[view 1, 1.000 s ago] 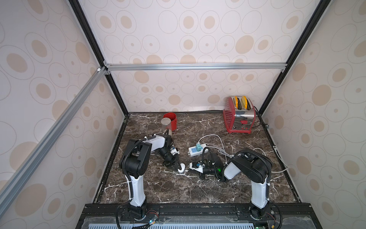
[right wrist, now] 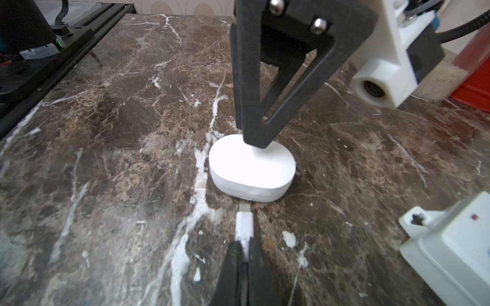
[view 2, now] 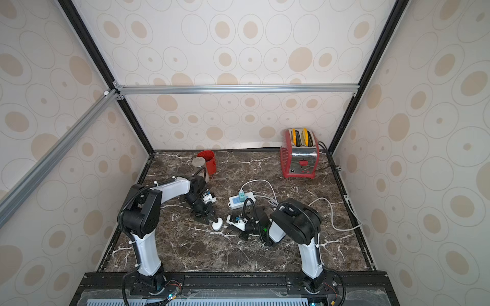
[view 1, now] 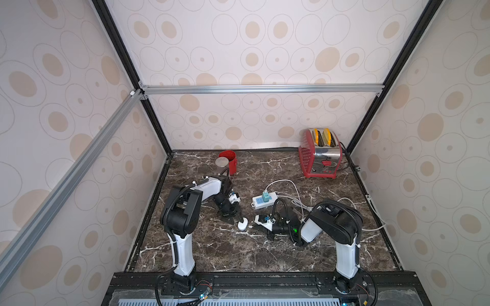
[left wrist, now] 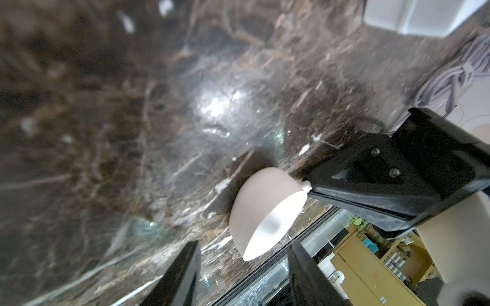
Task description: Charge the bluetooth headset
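Note:
The white oval headset case [right wrist: 252, 165] lies on the marble top, the white cable plug [right wrist: 244, 227] at its near side in the right wrist view, its metal tip very close to or at the case. My right gripper is shut on that plug. Above and beside the case is my left gripper, its fingers apart; in the left wrist view the white case [left wrist: 265, 209] sits beyond them, close to a black part of the right gripper. Whether the left fingers touch it is unclear.
A power strip [view 1: 258, 203] with a teal adapter [view 1: 266, 194] and coiled cables lies behind the right gripper. A red cup [view 1: 229, 158] and a grey-lidded container [view 1: 222, 162] stand at the back left, a red toaster [view 1: 320, 155] at the back right.
My left gripper has shifted slightly up and back from the case in the top left view, uncovering a little more of it. The right arm is nearly unchanged.

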